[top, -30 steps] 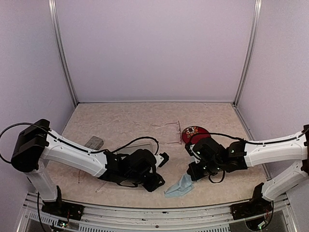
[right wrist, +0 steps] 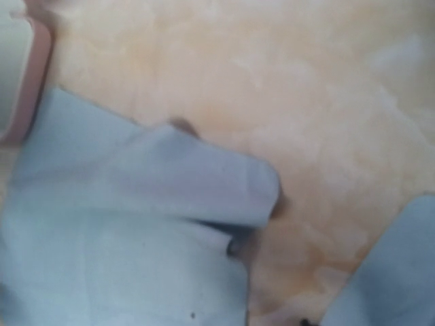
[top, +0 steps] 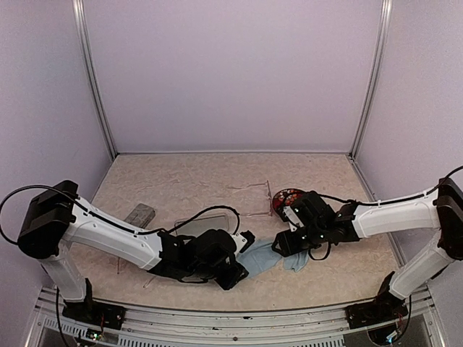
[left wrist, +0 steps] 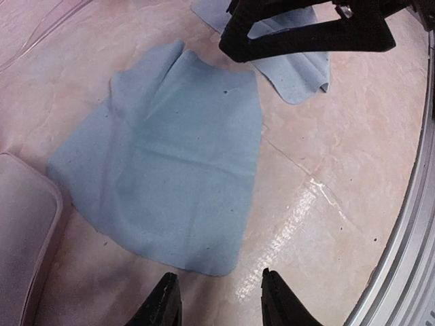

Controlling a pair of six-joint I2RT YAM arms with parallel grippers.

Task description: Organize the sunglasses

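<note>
A light blue cloth [left wrist: 183, 163] lies spread and folded at its upper edge on the table. A smaller blue piece of cloth [left wrist: 299, 75] lies apart to its right, partly under the right gripper. My left gripper is open above the near edge of the larger cloth, with nothing between its fingers. Above the far right edge of that cloth hangs my right gripper [top: 281, 246]; its fingers cannot be made out. A pale tray or case [left wrist: 30, 217] with a pinkish rim sits left of the cloth. Thin pink-framed glasses [top: 268, 189] lie farther back.
A grey box [top: 139, 215] stands at the far left. Part of a round red patterned item [top: 278, 196] shows behind the right arm. The back of the table [top: 195, 170] and its front right [top: 343, 282] are free.
One second ago the right gripper was at a bunched cloth nearer the front; now cloth lies flat in two pieces below.
</note>
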